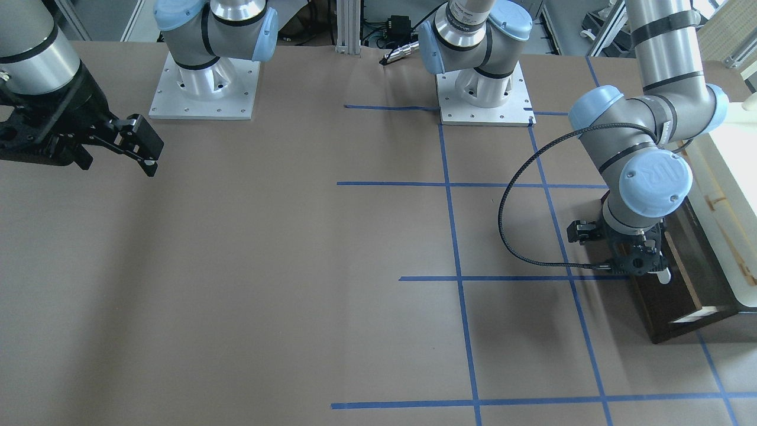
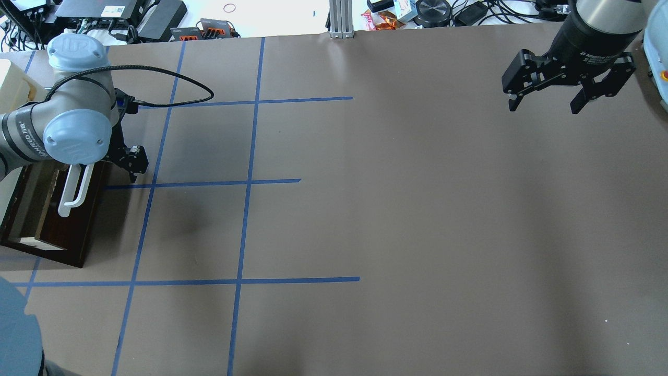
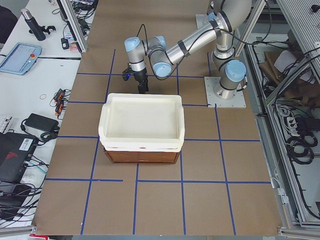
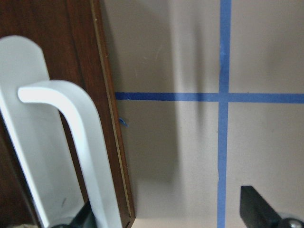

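A dark wooden box with a white top, which looks like a cream bin in the left view, stands on the taped floor. A white handle on its side fills the left of the wrist view, also seen below the arm in the top view. My gripper is at that handle. One dark fingertip shows at lower right over bare floor, the other is mostly hidden behind the handle at lower left. I cannot tell surely whether the handle is gripped; the fingers look apart.
Other robot arms stand at the back, and a black gripper hangs opposite, far from the box. The taped floor in front of the box is clear. A cable loops out from my wrist.
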